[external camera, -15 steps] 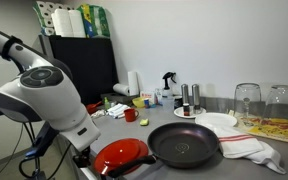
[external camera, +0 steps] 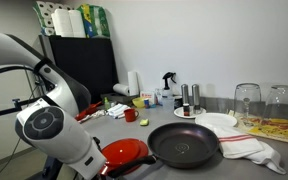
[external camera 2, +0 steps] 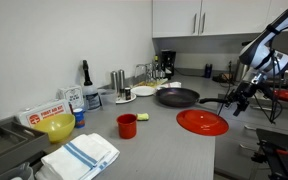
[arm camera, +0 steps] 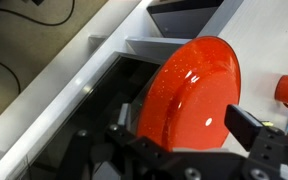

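A round red plate [external camera: 122, 153] lies flat on the counter beside the frying pan's handle. It shows whole in exterior view 2, near the counter's edge, and the red plate [arm camera: 191, 88] fills the middle of the wrist view. My gripper is open, its fingers spread wide across the plate's near side with nothing held between them. From exterior view 2 the arm reaches in from the right, by the plate and the counter edge. Exterior view 1 hides most of the fingers behind the white arm.
The black frying pan [external camera: 183, 144] sits close to the plate. Beyond it are a striped towel [external camera: 249, 147], a white plate [external camera: 217, 120] and glass jars [external camera: 248, 98]. A red mug [external camera 2: 127, 126] and yellow bowl [external camera 2: 55, 126] stand farther along. Below the edge are drawers [external camera 2: 230, 152].
In exterior view 1 the arm's wrist has come down and to the right, now covering part of the red plate. The plate and pan have stayed in place.
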